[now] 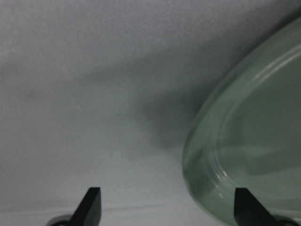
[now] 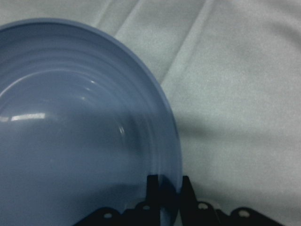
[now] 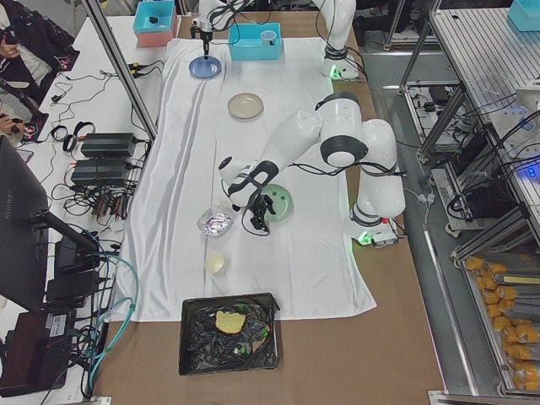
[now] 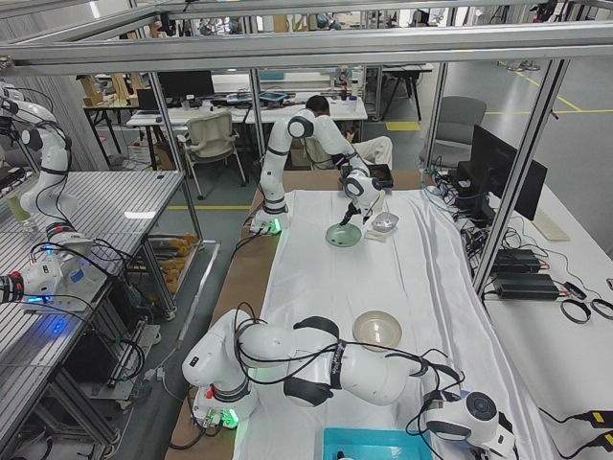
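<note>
A green plate (image 3: pixel 279 196) lies on the white cloth, with my left gripper (image 3: pixel 260 217) over its near-left part. In the left wrist view the open fingers of the left gripper straddle the rim of the green plate (image 1: pixel 254 132), one outside, one over it. My right gripper has its fingers either side of the rim of a blue plate (image 2: pixel 80 122), close together; whether they grip it is unclear.
A beige plate (image 3: pixel 245 105) lies mid-cloth. A foil container (image 3: pixel 216 221) and a cream cup (image 3: pixel 216 263) sit left of the green plate. A black tray (image 3: pixel 194 337) is at the near end, a blue bin (image 3: pixel 255 51) at the far end.
</note>
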